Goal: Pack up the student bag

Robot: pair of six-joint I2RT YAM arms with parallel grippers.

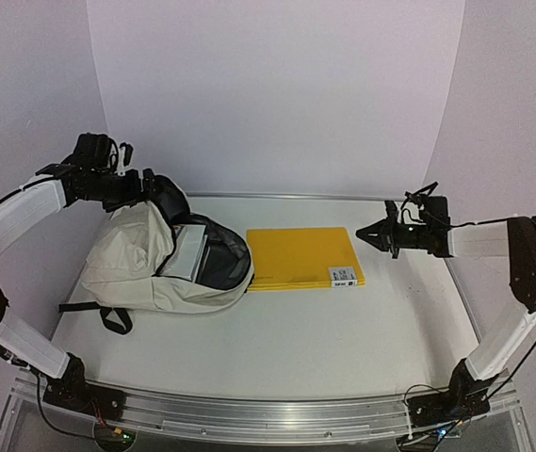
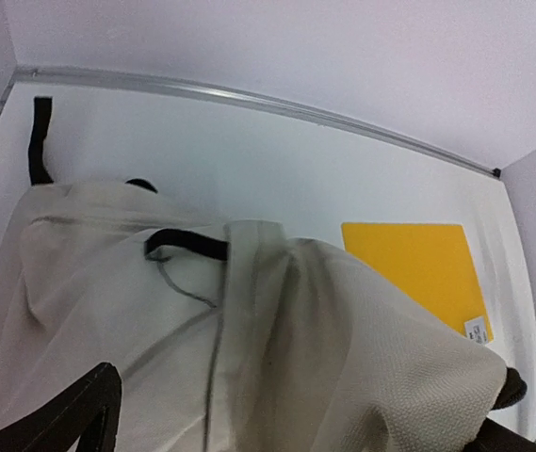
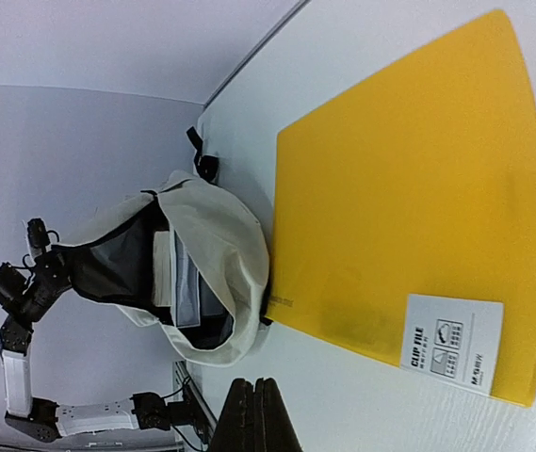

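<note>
An open cream backpack (image 1: 131,254) lies on the left of the table, light-coloured books (image 1: 185,252) inside its dark-lined main compartment. My left gripper (image 1: 145,183) is at the raised flap (image 1: 170,200) on the bag's far side. In the left wrist view its fingers (image 2: 103,405) stand wide apart, with cream cloth (image 2: 343,358) rising between them; most of the right finger is hidden by that cloth. A yellow folder (image 1: 300,256) with a white label (image 1: 343,275) lies flat just right of the bag. Right of the folder, my right gripper is shut with nothing between its fingertips.
Black straps (image 1: 112,316) trail from the bag's near left side. Bare table (image 1: 277,348) extends in front of the folder and bag. Grey walls close in the back and both sides, and a metal rail (image 1: 277,411) runs along the front.
</note>
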